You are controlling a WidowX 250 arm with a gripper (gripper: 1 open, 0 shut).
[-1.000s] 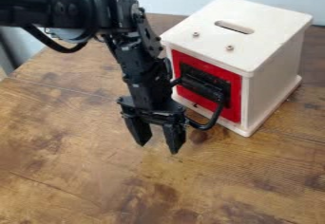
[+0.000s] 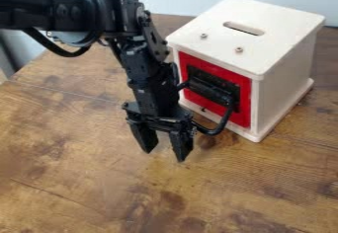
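My black gripper (image 2: pixel 162 142) hangs point-down over the wooden table, left of and in front of a pale wooden box (image 2: pixel 271 69). Its two fingers stand apart with nothing visible between them. The box has a slot on top and a red front panel (image 2: pixel 238 86) carrying a black fitting, partly hidden behind my arm and its cable.
The wooden table (image 2: pixel 93 188) is bare in front of the gripper and to the left. A pale wall or edge shows behind the table at the upper left. The box takes up the back right.
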